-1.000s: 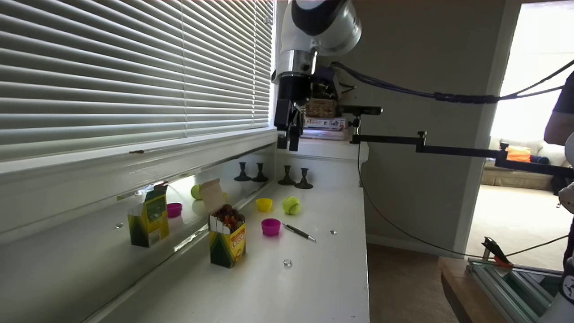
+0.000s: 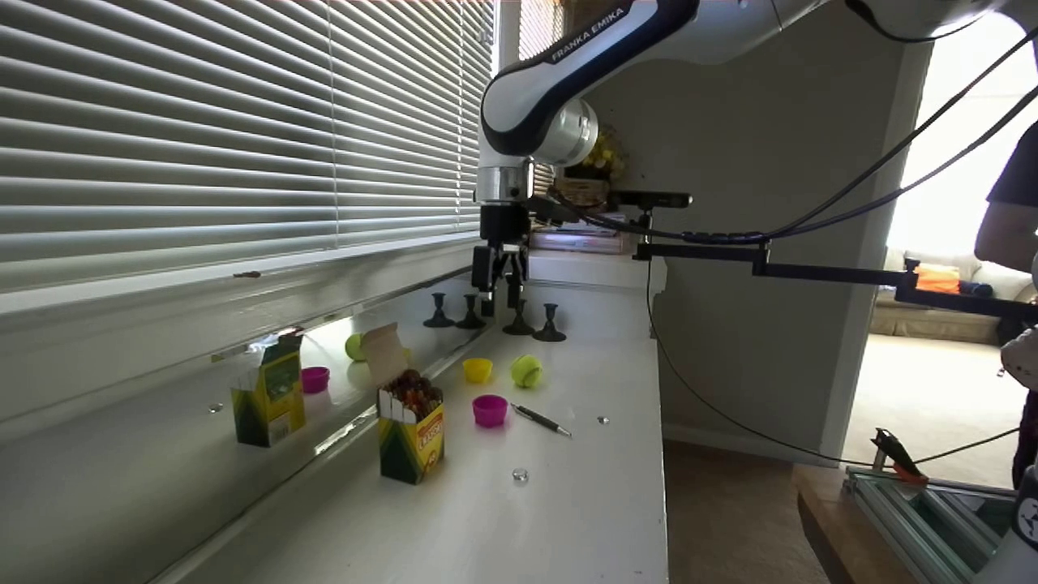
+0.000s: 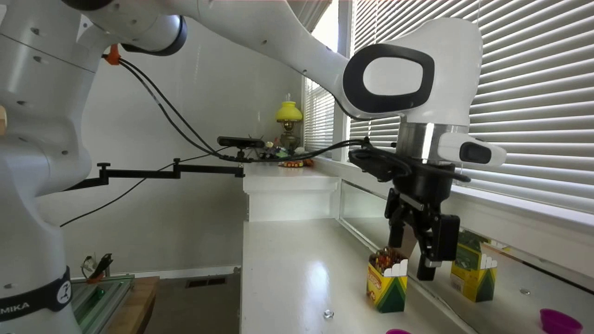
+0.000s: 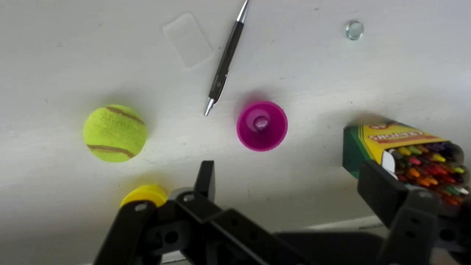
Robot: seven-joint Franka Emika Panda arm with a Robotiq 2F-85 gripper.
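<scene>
My gripper is open above the white counter, its two black fingers wide apart with nothing between them. Below, the wrist view has a magenta cup near the middle, a small clear piece at its bottom. Left of that cup lies a yellow-green tennis ball, and a yellow cup is partly hidden by the left finger. A black and silver pen rests above the cup. To the right stands an open crayon box, full of crayons and partly covered by the right finger.
A clear glass bead and a translucent rectangle lie on the counter. Dark candlesticks stand at the far end. A reflective panel and window blinds run along one side. The counter's front is clear.
In exterior view 1 my gripper has come lower and shifted slightly left, and the arm's forearm has swung into view. The objects on the counter have stayed put.
</scene>
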